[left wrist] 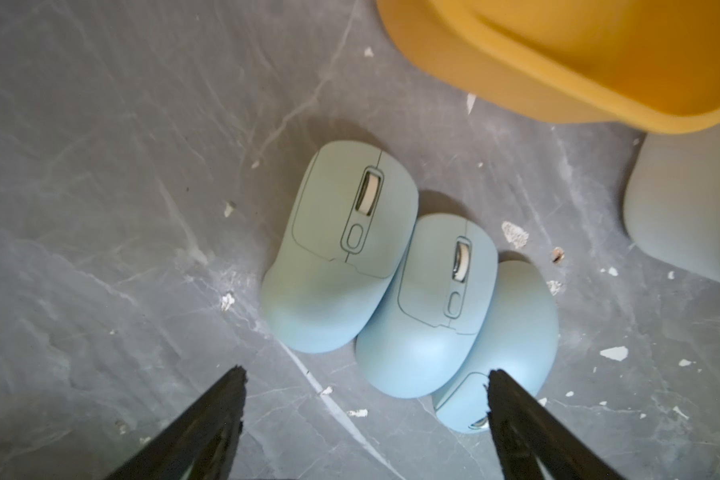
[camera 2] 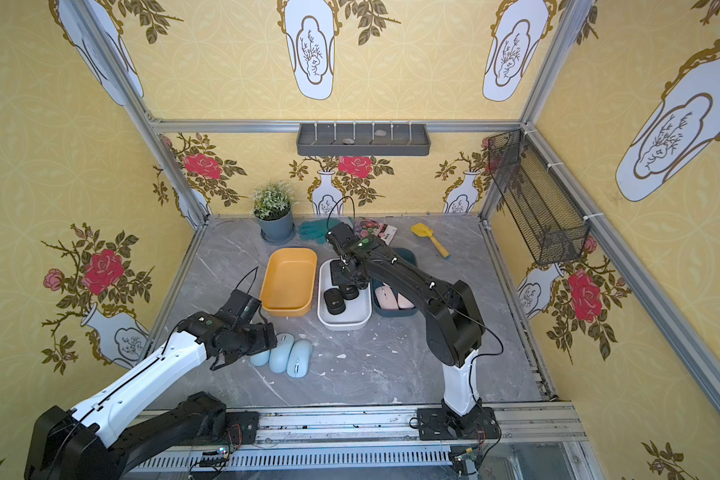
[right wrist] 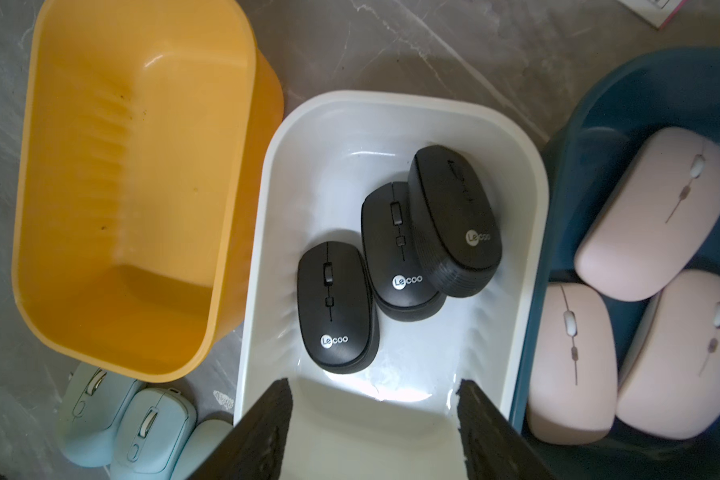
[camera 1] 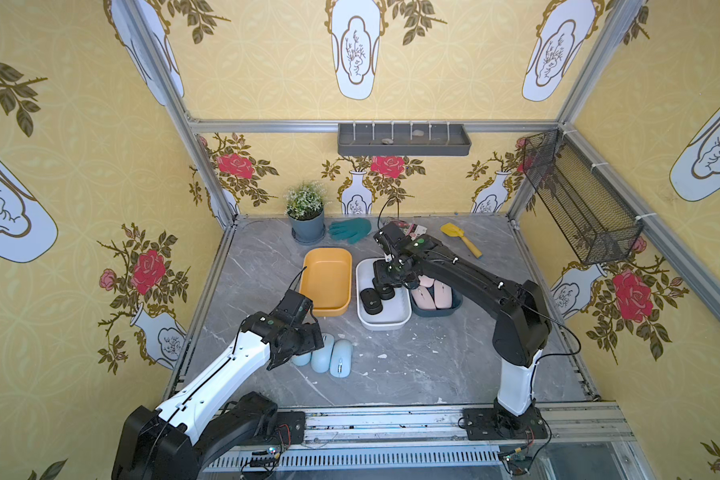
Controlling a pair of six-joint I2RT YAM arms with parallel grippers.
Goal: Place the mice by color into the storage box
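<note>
Three light blue mice lie side by side on the table: a left one (left wrist: 340, 240), a middle one (left wrist: 428, 312) and a right one (left wrist: 508, 336). Over them hangs my left gripper, open, nothing between its fingers. The yellow box (right wrist: 136, 160) is empty. Several black mice rest in the white box (right wrist: 396, 120), one (right wrist: 456, 220) leaning on its neighbour (right wrist: 400, 248). My right gripper is above that box, open and empty. Pink mice (right wrist: 656, 216) lie in the dark blue box (right wrist: 572, 152).
A potted plant (camera 1: 305, 204) and a teal glove (camera 1: 349, 230) are at the back, with a yellow shovel (camera 1: 462, 237) at the back right. The table's front right area is bare. A wire basket (camera 1: 584, 200) hangs on the right wall.
</note>
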